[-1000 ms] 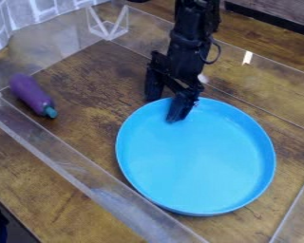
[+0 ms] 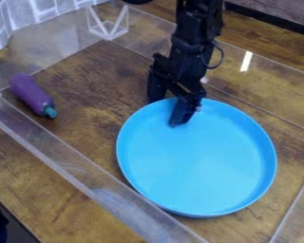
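The black robot gripper (image 2: 175, 95) reaches down from the top centre, low at the back rim of a large blue plate (image 2: 196, 161), its dark fingers over that rim. The fingers are dark and overlap, so their spread and anything between them are hard to make out. A purple toy eggplant (image 2: 31, 94) with a teal tip lies on the wooden floor to the left, well apart from the gripper.
Clear tray walls (image 2: 85, 176) run along the lower left and round the work area. A clear angular piece (image 2: 110, 24) stands at the upper left. Bare wood is free between the eggplant and the plate, and to the right behind the plate.
The gripper and arm have shifted very slightly at the back of the plate. The plate and eggplant look unmoved.
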